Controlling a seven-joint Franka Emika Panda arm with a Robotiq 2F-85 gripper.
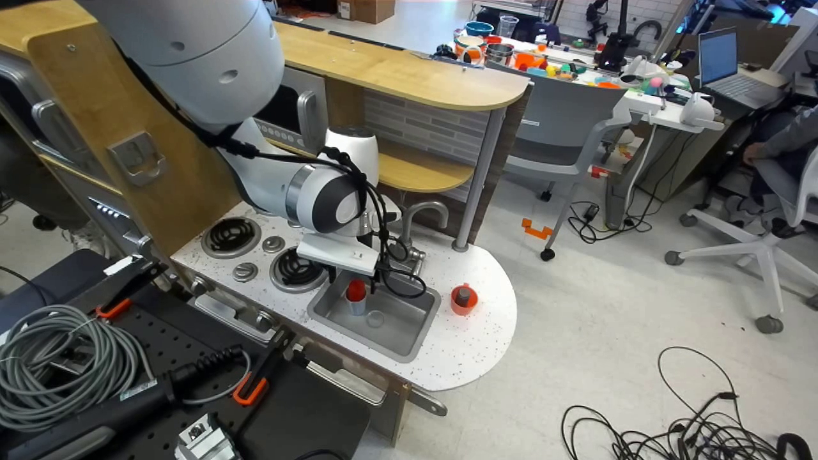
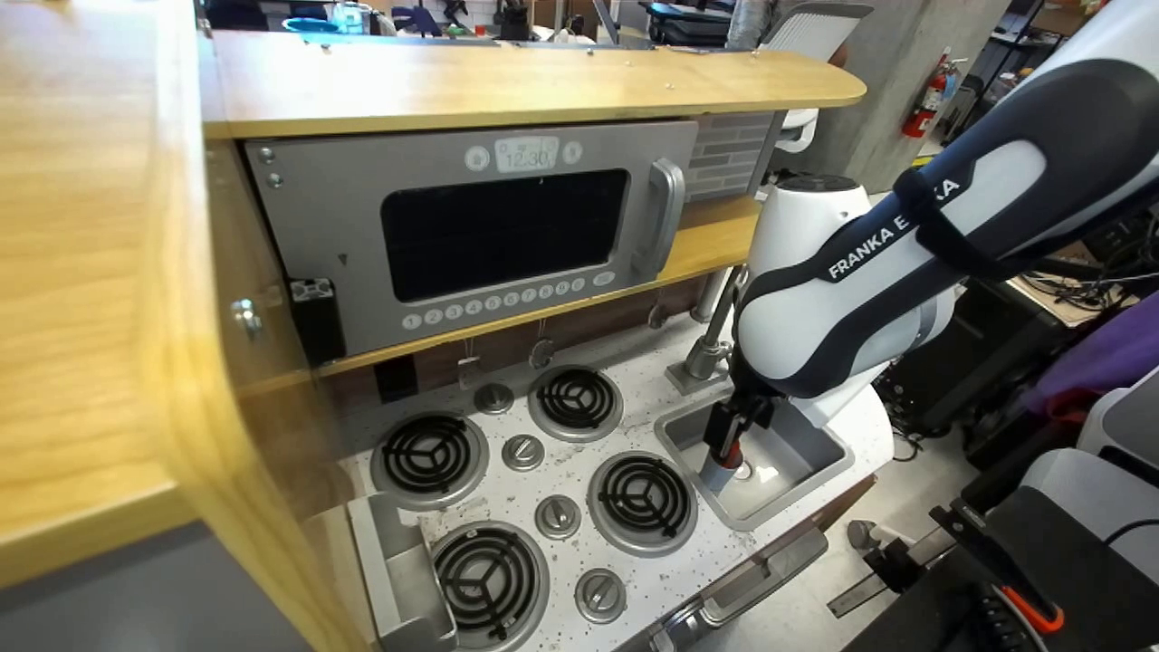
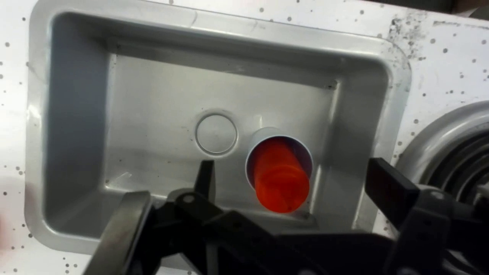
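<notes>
A red cylindrical object stands inside a pale grey cup, its rounded end poking out above the cup's rim. The cup rests in the grey sink, beside the round drain mark. In the wrist view my gripper is open wide, one finger on each side of the cup and red object, touching neither. Exterior view 1 shows the red object and the cup below my gripper. From exterior view 2, the fingers partly cover the red object.
On the counter right of the sink stands an orange-red cup with something dark in it. The faucet rises behind the sink. Stove burners lie beside it, and the wooden shelf stands behind.
</notes>
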